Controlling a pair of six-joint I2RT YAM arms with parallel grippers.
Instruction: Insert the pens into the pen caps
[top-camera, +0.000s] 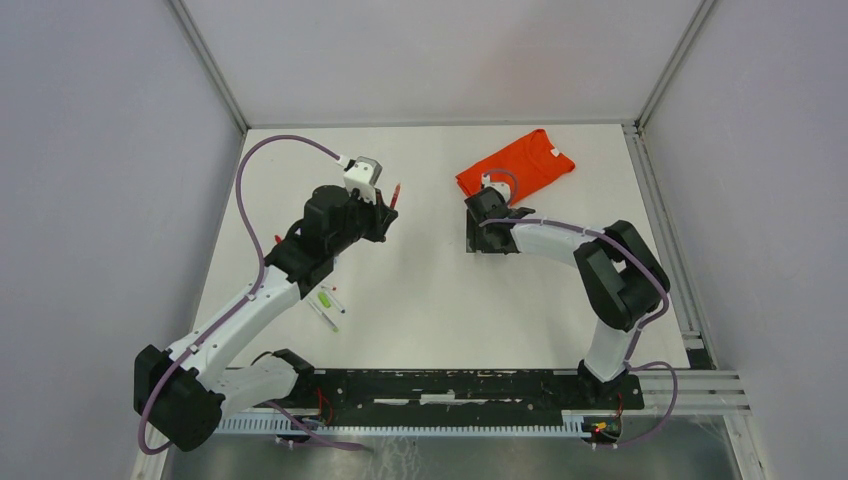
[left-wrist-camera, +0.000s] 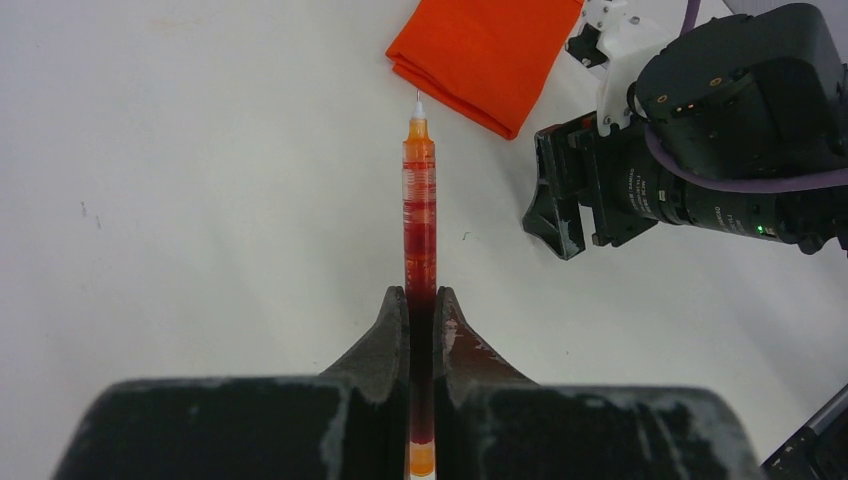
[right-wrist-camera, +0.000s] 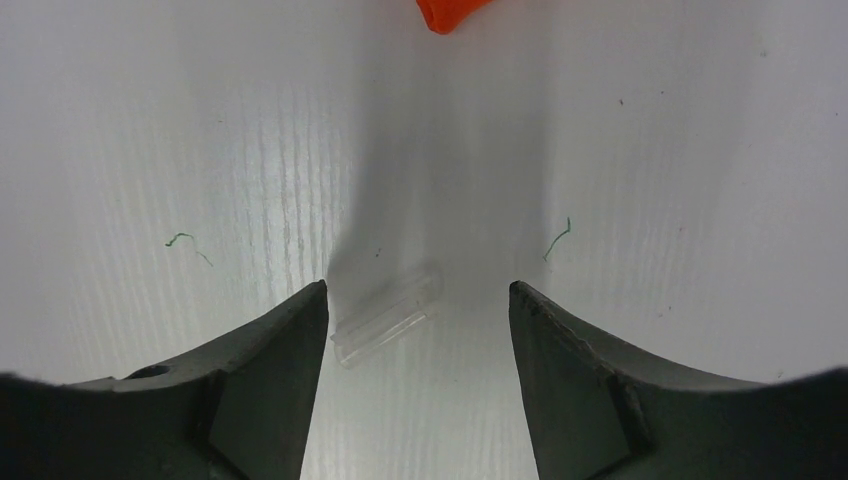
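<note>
A red pen (left-wrist-camera: 420, 215) with an orange section and a bare tip stands out from my left gripper, which is shut on its barrel. In the top view the same pen (top-camera: 396, 195) is held over the table's left-centre. My right gripper is open and pointed down over the table. A clear, see-through pen cap (right-wrist-camera: 385, 315) lies slanted on the white surface, closer to the left finger (right-wrist-camera: 275, 370) in the right wrist view, with nothing gripped. From above, the right gripper hides the cap.
A folded orange cloth (top-camera: 515, 165) lies behind my right gripper. Several pens and caps, including a green cap (top-camera: 324, 299), lie at the left, partly under the left arm. The front middle of the table (top-camera: 430, 310) is clear.
</note>
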